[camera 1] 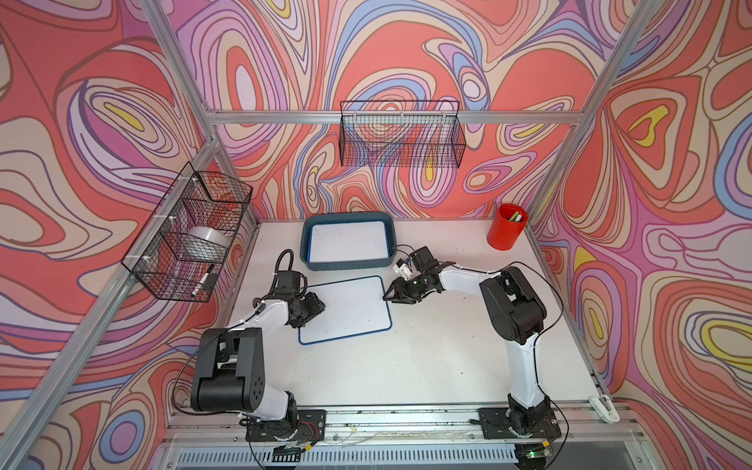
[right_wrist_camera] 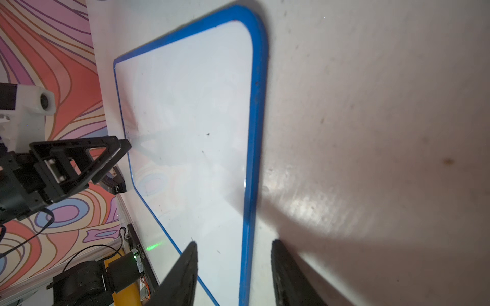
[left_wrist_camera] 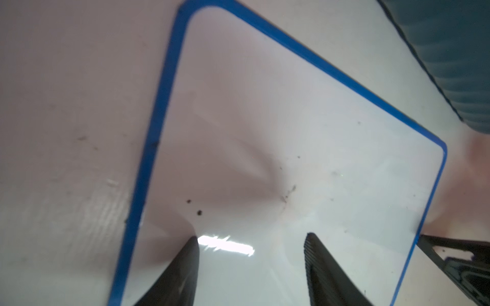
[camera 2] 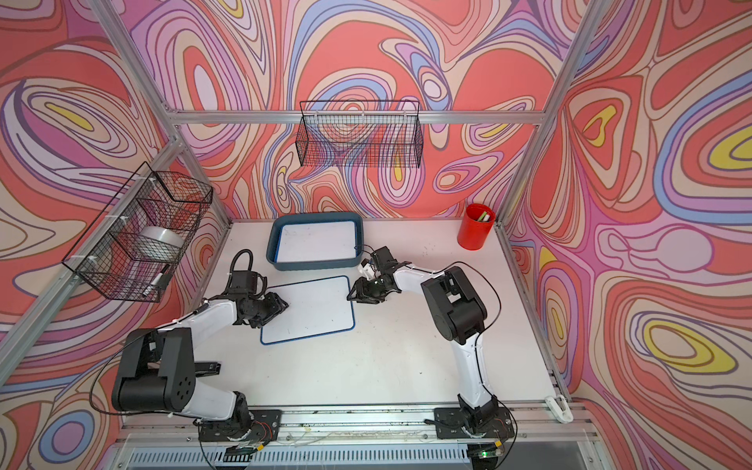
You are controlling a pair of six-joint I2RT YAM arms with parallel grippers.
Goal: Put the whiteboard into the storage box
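Note:
A white whiteboard [camera 1: 344, 313] with a blue border lies flat on the table. My left gripper hangs low over the board near its left end, fingers apart with only board surface showing between them. My right gripper is open at the board's right edge, that blue border running between its fingertips. Behind the board stands the dark teal storage box [camera 1: 347, 264], with a white surface inside.
A red bucket [camera 1: 506, 232] stands at the back right. Wire baskets [camera 1: 402, 133] hang on the back and left frames. The table is clear to the right and in front of the whiteboard.

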